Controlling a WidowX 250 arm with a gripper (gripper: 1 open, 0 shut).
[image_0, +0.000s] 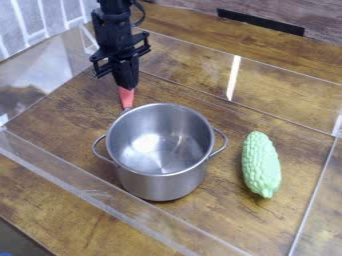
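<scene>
My black gripper points down at the upper left, just behind the pot, and looks shut. A small red-pink object shows right below its fingertips; whether it is held cannot be told. A steel pot with two side handles stands empty at the centre front. A pale green bitter melon lies to the right of the pot.
A wooden table is bounded by clear low walls. Bare surface lies behind the bitter melon and left of the pot.
</scene>
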